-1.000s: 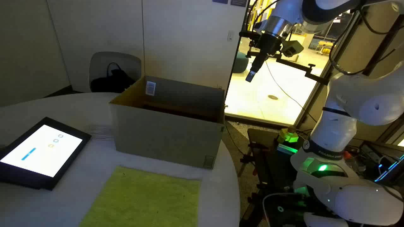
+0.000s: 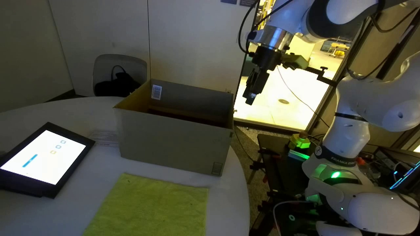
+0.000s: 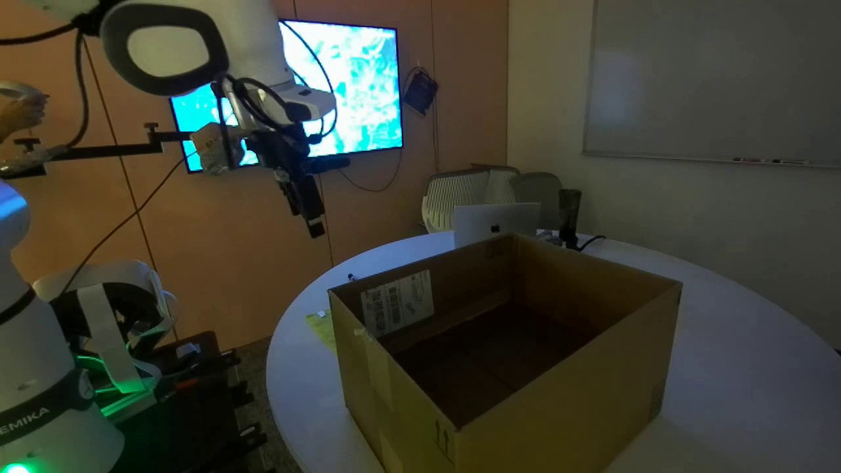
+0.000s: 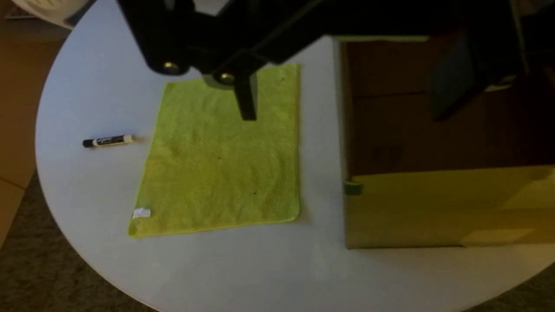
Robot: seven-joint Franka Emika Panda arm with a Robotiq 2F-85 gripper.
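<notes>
My gripper is open, its two dark fingers spread wide with nothing between them. In exterior view 1 the gripper hangs in the air to the right of the box and above its rim level. A yellow-green cloth lies flat on the round table. Beside it, on bare tabletop, rests a marker with a black cap and a white barrel. The large cardboard box stands open-topped on the table; the part of its floor that shows looks empty.
A tablet-like screen lies on the white table, left of the cloth. In exterior view 2 a laptop and a dark cup-like object stand behind the box. Bare tabletop surrounds the cloth.
The arm has swung a little to the left and lower in exterior view 1, and the gripper has turned. The box, cloth and screen have stayed in place.
</notes>
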